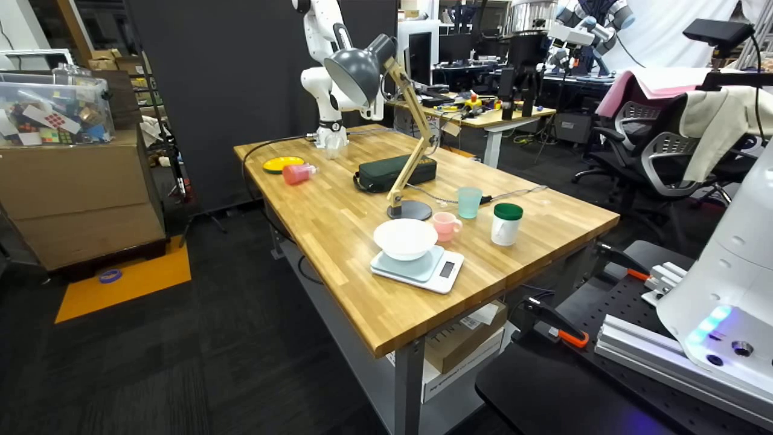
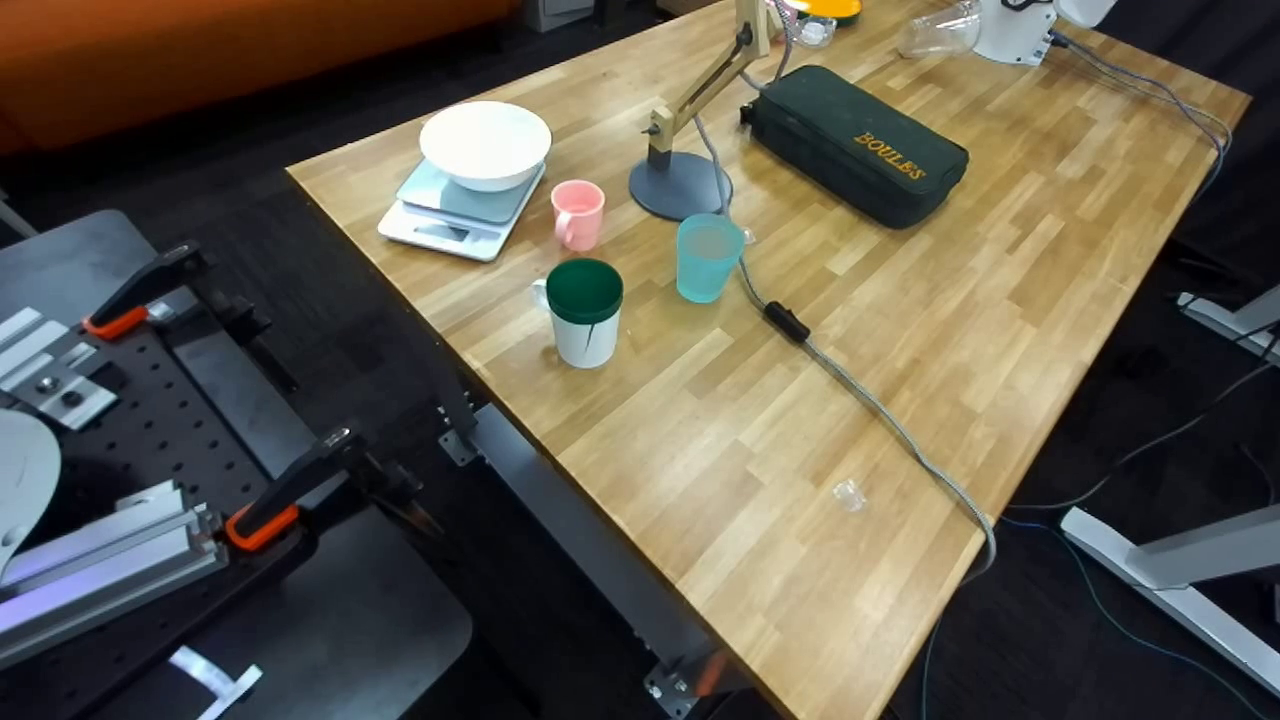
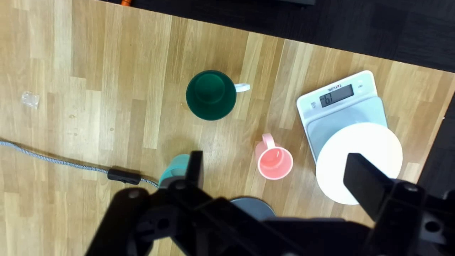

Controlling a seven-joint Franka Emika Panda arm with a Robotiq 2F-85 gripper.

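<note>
My gripper hangs high over the table, pointing down, its two black fingers spread wide with nothing held between them. Below, in the wrist view, a pink cup (image 3: 275, 163) shows in the gap between the fingers, well beneath them. Up and left of it stands a white mug with a dark green inside (image 3: 211, 95). A teal cup (image 3: 175, 165) is partly hidden behind the left finger. To the right, a white bowl (image 3: 337, 160) rests on a kitchen scale (image 3: 341, 100), partly covered by the other finger. All the cups stand upright.
A desk lamp (image 2: 680, 185) with a wooden arm and a dark green case (image 2: 858, 144) stand farther back. The lamp's cable (image 2: 864, 392) crosses the table. Farther off lie a red bottle (image 1: 295, 173) and a yellow plate (image 1: 283, 164). Bare wood (image 2: 720, 480) is open near one end.
</note>
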